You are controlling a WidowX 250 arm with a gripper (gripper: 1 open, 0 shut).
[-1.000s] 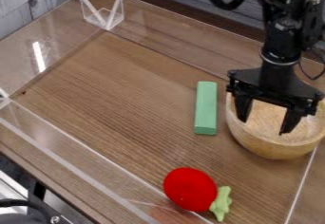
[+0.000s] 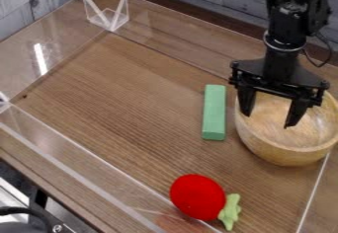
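Note:
My black gripper (image 2: 275, 91) stands open over the wooden bowl (image 2: 284, 143) on the right, its two fingers spread across the bowl's back part. The bowl's inside looks empty where visible; the arm hides part of it. Left of the bowl lies a green rectangular block (image 2: 214, 113). A red round object (image 2: 197, 195) with a pale green leafy end sits near the front.
A clear plastic V-shaped piece (image 2: 106, 15) stands at the back left. The left and middle of the wooden table (image 2: 106, 109) are otherwise clear.
My gripper has risen slightly and moved a little back over the bowl. The block, bowl and red object look unmoved.

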